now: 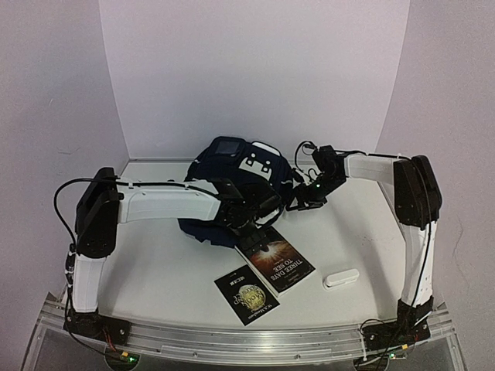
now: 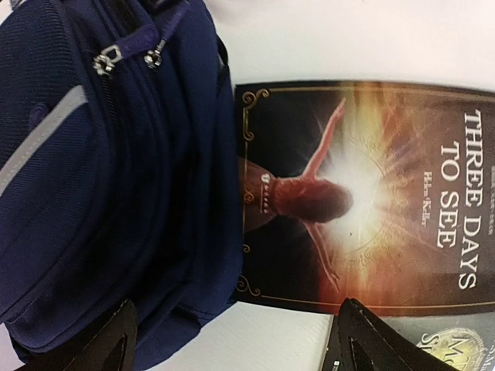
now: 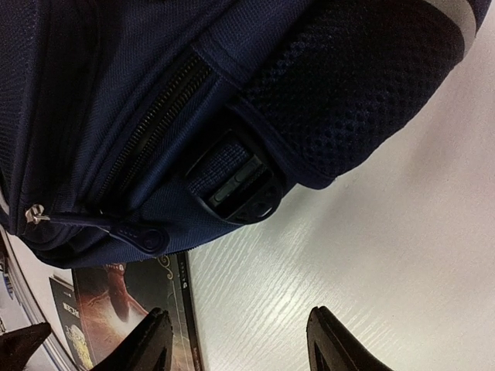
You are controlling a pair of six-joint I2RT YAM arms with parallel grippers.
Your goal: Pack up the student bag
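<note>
A navy backpack (image 1: 232,154) lies at the back centre, with zippers and a mesh side pocket (image 3: 348,93). A book titled THREE DAYS TO SEE (image 1: 278,263) lies in front of it, beside a smaller dark book (image 1: 244,301) and a white case (image 1: 340,278). My left gripper hangs over the bag's front edge by the large book, fingers wide apart, nothing seen between them. My right gripper is open at the bag's right side, near a buckle (image 3: 232,178) and a zipper pull (image 3: 135,232).
The table (image 1: 147,270) is clear at the front left and along the right. Walls enclose it at the back and sides.
</note>
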